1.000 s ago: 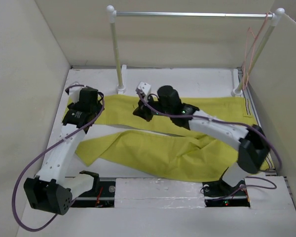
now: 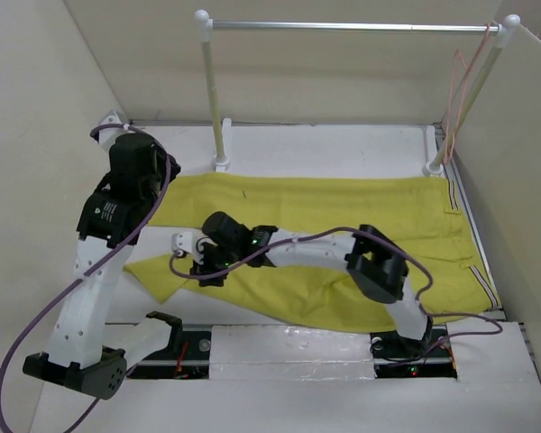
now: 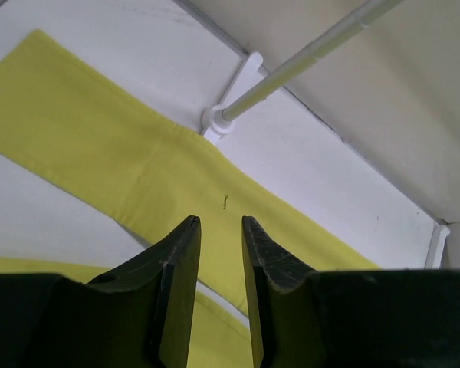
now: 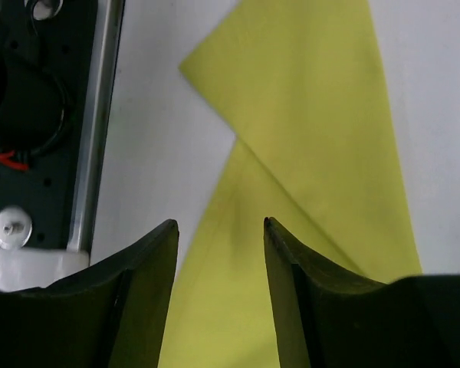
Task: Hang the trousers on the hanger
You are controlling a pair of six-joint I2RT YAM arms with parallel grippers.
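Observation:
Yellow trousers (image 2: 334, 198) lie flat on the white floor below the hanger, a metal rail (image 2: 352, 27) on two posts. My left gripper is raised at the left, above the end of the upper leg; its fingers are part open with nothing seen between them. My right gripper is over the lower leg toward the left, fingers open and apart; the blurred right wrist view shows fabric (image 4: 307, 138) below it.
Pink cords (image 2: 451, 99) hang at the rail's right end. Side walls bound the space. White floor (image 2: 171, 144) is bare at the back left, and a dark board with wiring (image 4: 38, 130) lies along the front.
My left gripper has risen and moved left, away from the middle of the trousers. My right arm has swung leftward and toward the front, over the lower leg.

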